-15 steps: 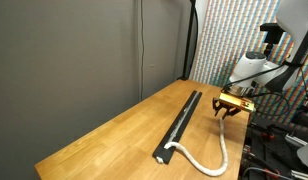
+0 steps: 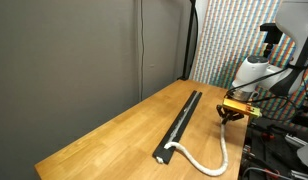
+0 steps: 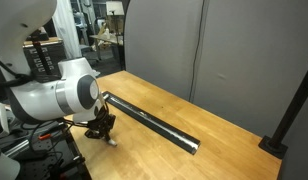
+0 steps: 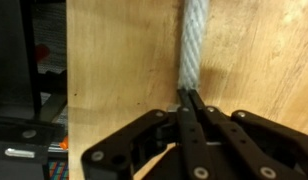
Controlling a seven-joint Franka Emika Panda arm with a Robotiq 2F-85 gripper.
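Observation:
A white rope (image 2: 223, 150) lies on the wooden table in a curve, one end over a long black channel (image 2: 181, 125) and the other under my gripper (image 2: 224, 119). In the wrist view the rope (image 4: 191, 45) runs from the top edge down to the fingertips (image 4: 184, 98), where its end is hidden. Whether the fingers touch it, and how far apart they stand, is hard to see. From the other side, the gripper (image 3: 107, 135) is low at the table with a short piece of rope (image 3: 112, 144) showing below it.
The wooden table (image 2: 114, 135) is bare to the left of the channel. Its near right edge runs close beside the rope, with dark equipment (image 2: 279, 145) and the robot's base beyond. A grey partition (image 2: 84, 70) stands behind the table.
My gripper has come down and slightly right, to the far end of the rope. The rope and the black channel look unmoved.

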